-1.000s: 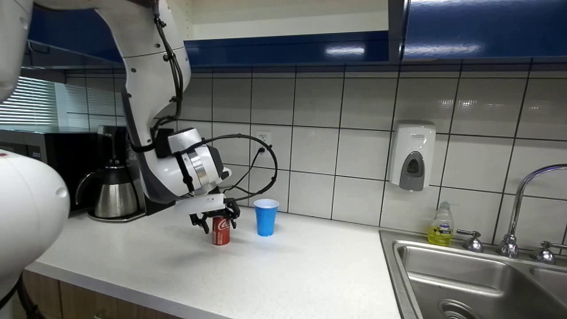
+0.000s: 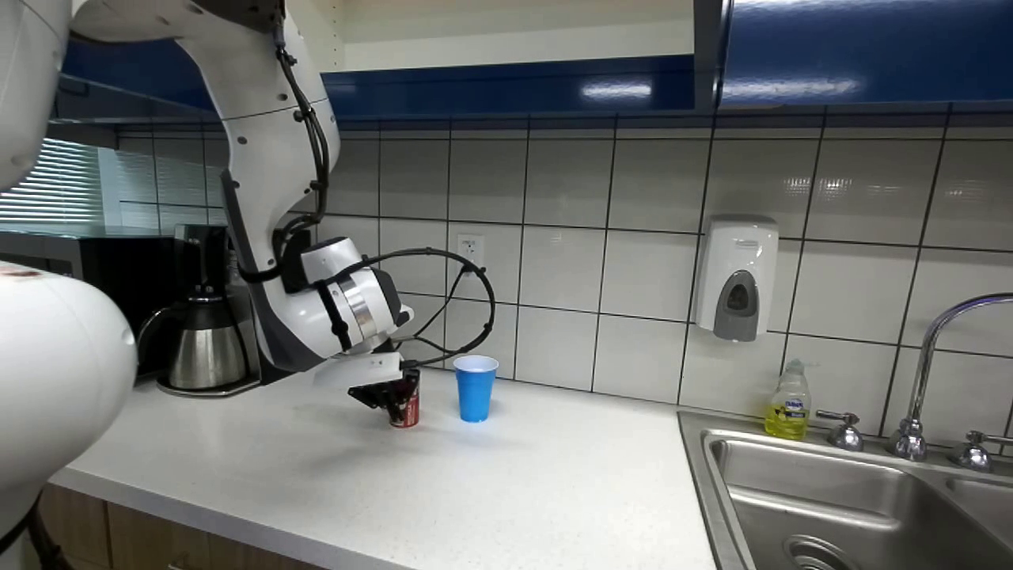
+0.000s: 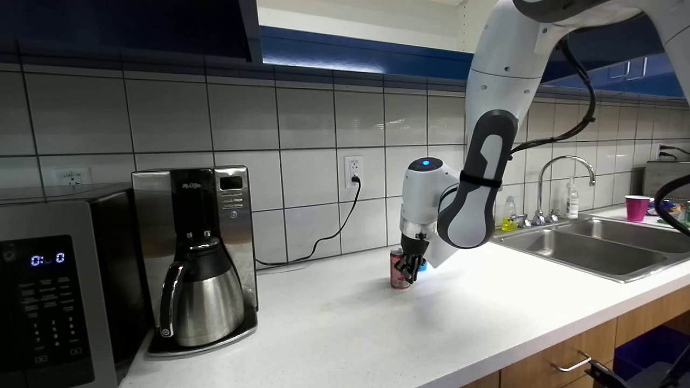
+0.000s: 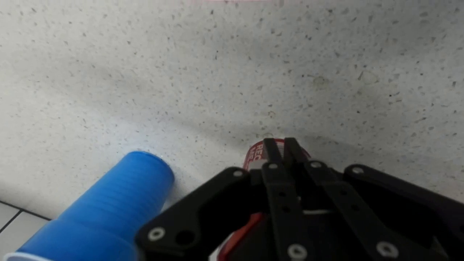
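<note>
A red soda can [image 2: 410, 414] stands upright on the white counter, its upper part mostly hidden by my gripper [image 2: 396, 415] in exterior view 1. From the other side, the fingers [image 3: 404, 266] cover the can's right part. In the wrist view the can [image 4: 253, 156] shows behind and around the gripper. Its two fingertips are close together with a narrow gap, lying across the can rather than on either side of it. Whether they touch it is unclear. A blue cup [image 2: 475, 389] stands upright to the can's right, apart from it.
A coffee maker [image 3: 236, 194] with a steel carafe and a microwave [image 3: 39, 304] stand at the left. The sink [image 2: 817, 475], with a soap bottle [image 2: 789, 407] behind it, is at the right. The counter [image 2: 532, 494] is clear in front.
My gripper's fingers have moved from wide apart, either side of the can, to close together. The can has shifted slightly back and right and turned, its logo no longer facing exterior view 1.
</note>
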